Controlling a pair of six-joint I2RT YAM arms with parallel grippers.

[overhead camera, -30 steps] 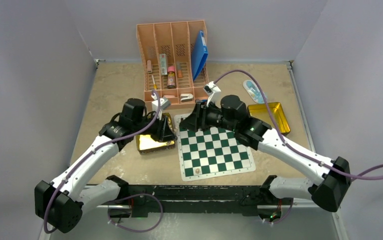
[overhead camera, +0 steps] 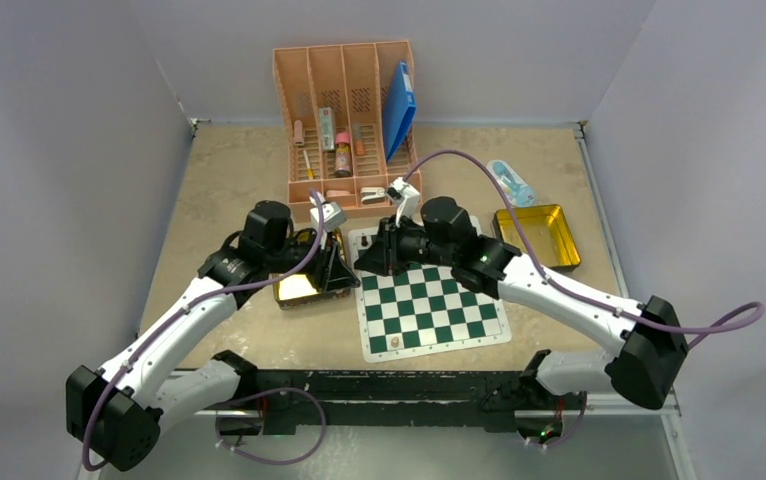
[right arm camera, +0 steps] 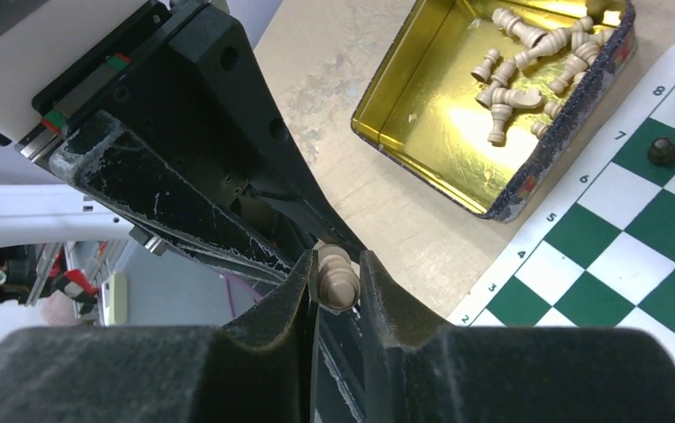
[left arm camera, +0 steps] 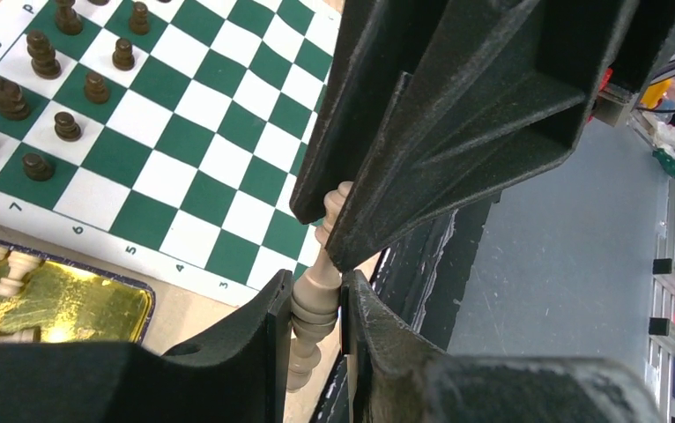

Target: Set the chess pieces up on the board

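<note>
My two grippers meet above the left side of the chessboard [overhead camera: 429,320]. In the left wrist view a light wooden chess piece [left arm camera: 315,300] stands between my left gripper's fingers, its upper end between my right gripper's fingers. The right wrist view shows the piece [right arm camera: 337,282] end-on, with my right gripper shut on it. Whether the left fingers press on it is hard to tell. Dark pieces [left arm camera: 43,58] stand at one end of the board. More light pieces [right arm camera: 519,99] lie in a gold tray [right arm camera: 431,141].
A second gold tray [overhead camera: 554,235] sits right of the board. A tan organiser [overhead camera: 311,80] with small items and a blue folder [overhead camera: 397,110] stands at the back. The table's front edge runs just below the board.
My right gripper has moved slightly left and lower, in to meet the left one, which has shifted a little. The board looks unchanged.
</note>
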